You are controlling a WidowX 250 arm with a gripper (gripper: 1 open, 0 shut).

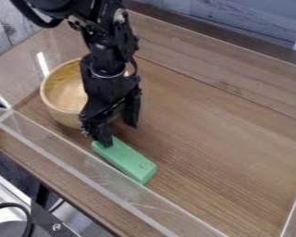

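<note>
My black gripper [115,126] hangs from the arm over the left half of the table, its left finger reaching down at the upper end of a green rectangular block [126,160]. The block lies slanted on the wooden table. Behind the gripper, on its left, sits a tan bowl [59,95], partly hidden by the arm. Nothing is held between the fingers.
The wooden table [222,130] is bare to the right. A clear edge strip [157,213] runs along the near left side, with dark cables below at the lower left. A pale wall stands at the back.
</note>
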